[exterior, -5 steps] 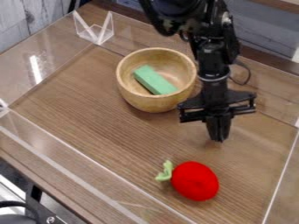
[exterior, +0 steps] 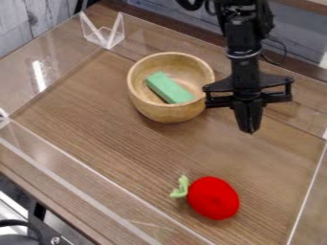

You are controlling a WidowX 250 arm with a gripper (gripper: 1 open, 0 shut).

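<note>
The black robot gripper (exterior: pixel 247 110) hangs at the upper right, above the wooden table and just right of a wooden bowl (exterior: pixel 190 72); its fingers point down, and their opening cannot be made out clearly. A green block (exterior: pixel 167 87) lies inside the bowl. A red tomato-like object (exterior: pixel 213 198) with a pale green stem rests near the front, well below the gripper.
The table (exterior: pixel 90 144) is clear on the left and centre. A clear V-shaped plastic piece (exterior: pixel 102 31) stands at the upper left. A ledge runs along the back right, and a dark cable shows at the lower left.
The gripper has risen and moved back, away from the table's front and the red object. The bowl, green block and red object have not visibly moved.
</note>
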